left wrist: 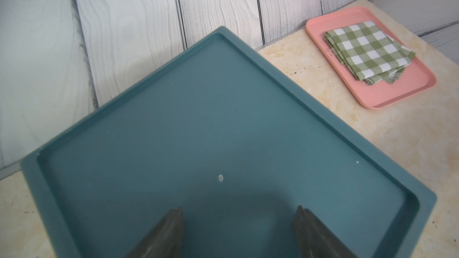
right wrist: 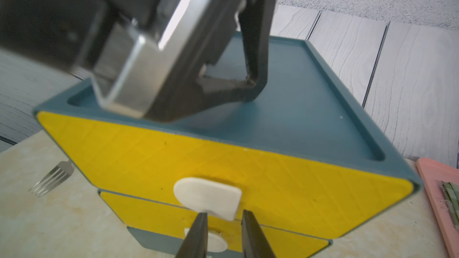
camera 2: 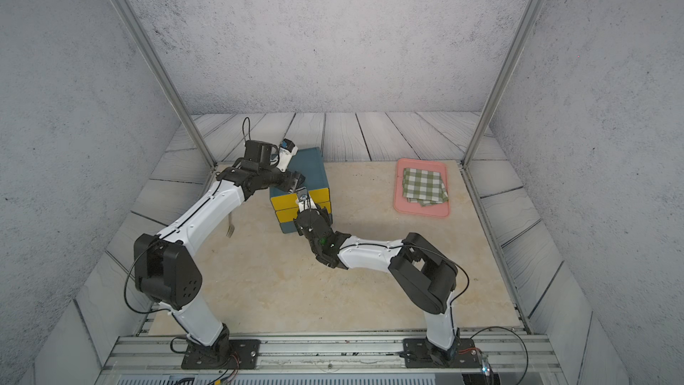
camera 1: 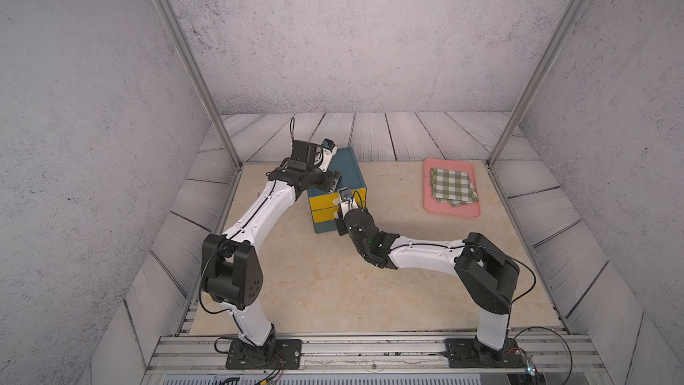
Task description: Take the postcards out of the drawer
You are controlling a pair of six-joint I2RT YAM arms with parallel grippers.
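Note:
A teal cabinet (left wrist: 221,129) with two yellow drawer fronts stands on the table; both drawers look closed. In the right wrist view the upper drawer (right wrist: 286,181) has a white knob (right wrist: 210,196), and the lower drawer (right wrist: 143,212) has a smaller knob (right wrist: 217,242). My right gripper is in front of the lower drawer, its fingers shut and overlapping the lower knob in the view. Whether they grip it cannot be told. Over the cabinet's top, my left gripper has its fingers apart, nothing between them. No postcards are visible.
A pink tray (camera 1: 452,209) holding a folded green checked cloth (camera 1: 452,185) lies to the right. A fork (camera 2: 230,225) rests left of the cabinet. The table's front and middle right are mostly free.

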